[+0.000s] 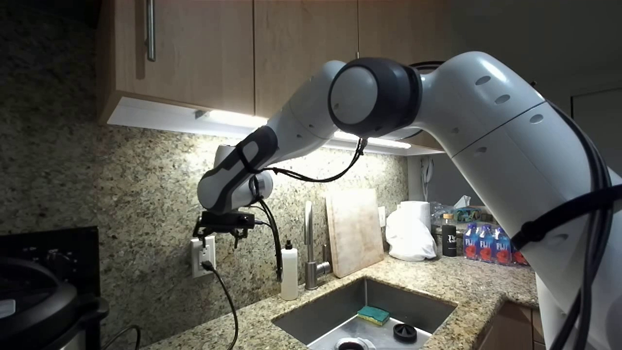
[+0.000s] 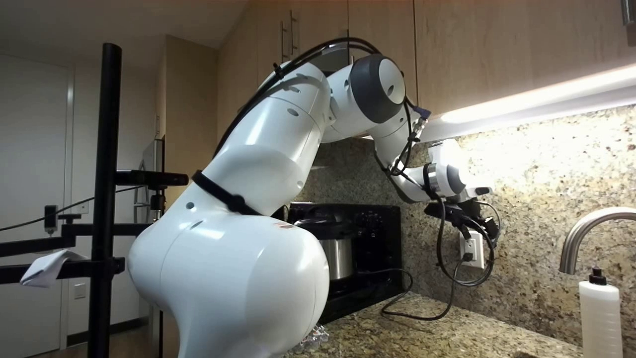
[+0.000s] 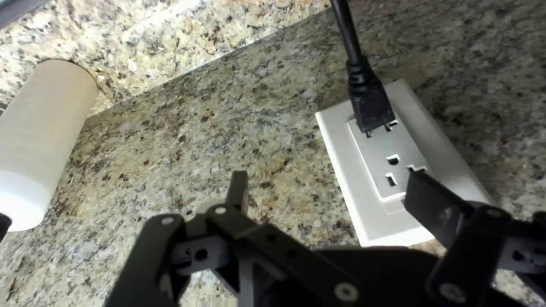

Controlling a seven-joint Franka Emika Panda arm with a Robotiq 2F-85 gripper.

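Note:
My gripper is open, its black fingers wide apart and nothing between them. In the wrist view the right finger overlaps the lower part of a white wall outlet, while the left one lies over bare granite; whether either touches the wall I cannot tell. A black plug sits in one socket of the outlet, its cord running up out of that view. The other socket is empty. Seen from exterior view 1, the gripper hangs just above the plug, level with the outlet's top.
A white pump bottle and the faucet stand right of the outlet, behind the sink holding a sponge. At left is a black cooker. Cabinets hang overhead.

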